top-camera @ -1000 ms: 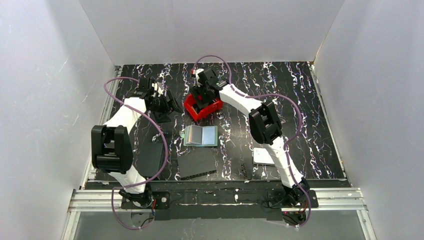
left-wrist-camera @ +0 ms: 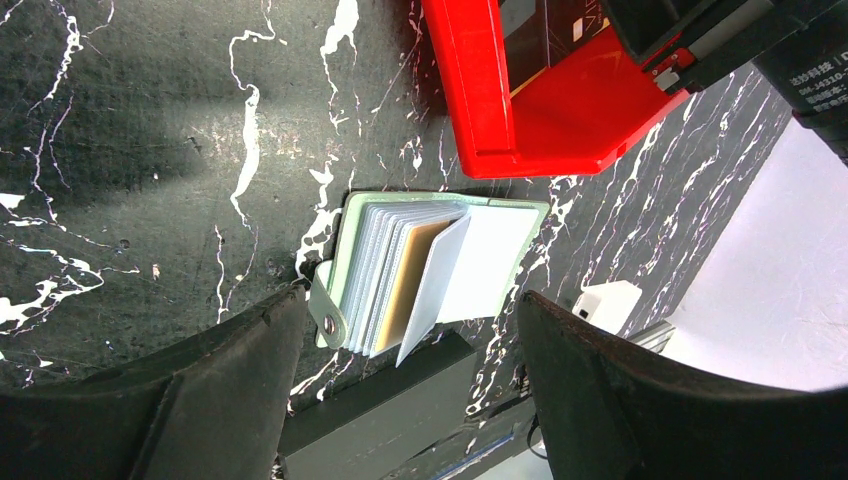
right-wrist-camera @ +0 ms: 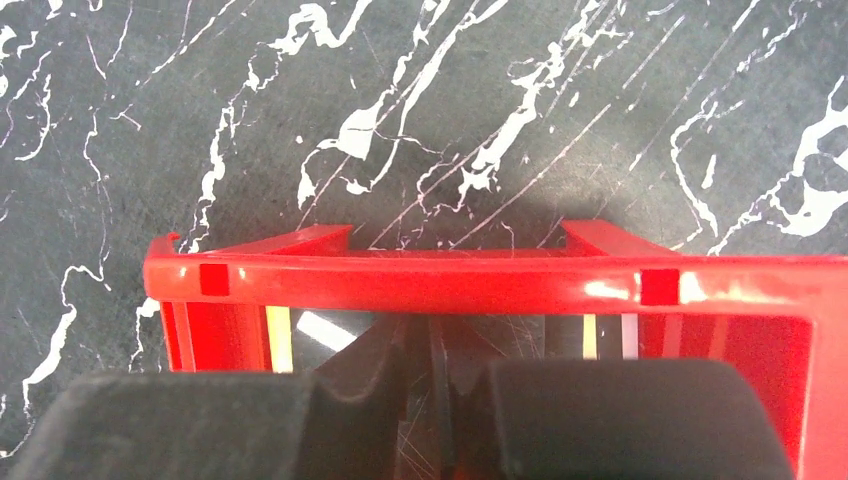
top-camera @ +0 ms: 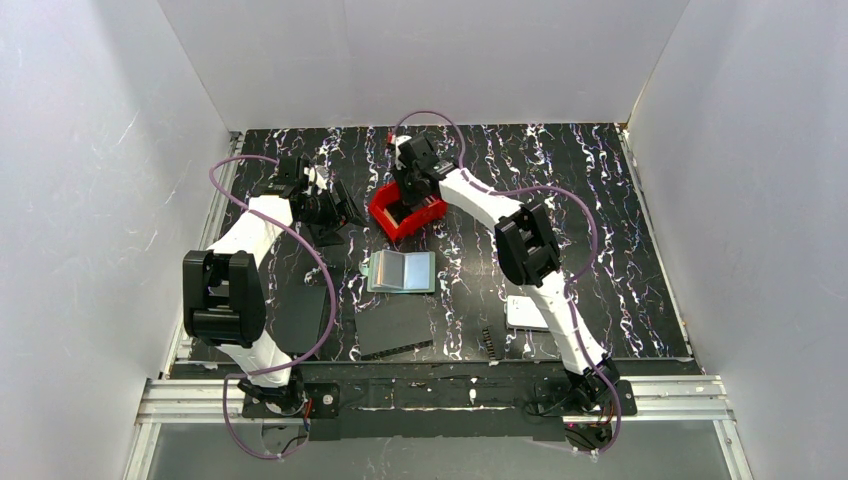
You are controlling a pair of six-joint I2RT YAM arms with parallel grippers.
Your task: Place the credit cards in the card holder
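Observation:
The green card holder (top-camera: 402, 272) lies open on the table, its clear sleeves (left-wrist-camera: 387, 265) fanned up, with a gold card (left-wrist-camera: 408, 275) among them. Behind it stands a red tray (top-camera: 405, 229) with dark cards (left-wrist-camera: 540, 50) inside. My right gripper (top-camera: 404, 202) reaches down into this tray; in the right wrist view its fingers (right-wrist-camera: 330, 410) are close together, and whether a card is between them is hidden. To the left of the tray, my left gripper (top-camera: 345, 216) hovers with its fingers (left-wrist-camera: 205, 390) wide apart and nothing between them.
A dark flat panel (top-camera: 395, 326) lies in front of the holder, and another (top-camera: 300, 318) to its left. At front right are a white box (top-camera: 525, 313) and a small black strip (top-camera: 489, 343). The table's right side is mostly clear.
My right gripper's fingers, spread apart over the tray a second ago, have drawn together inside it. The left arm, the tray and the card holder have not visibly moved.

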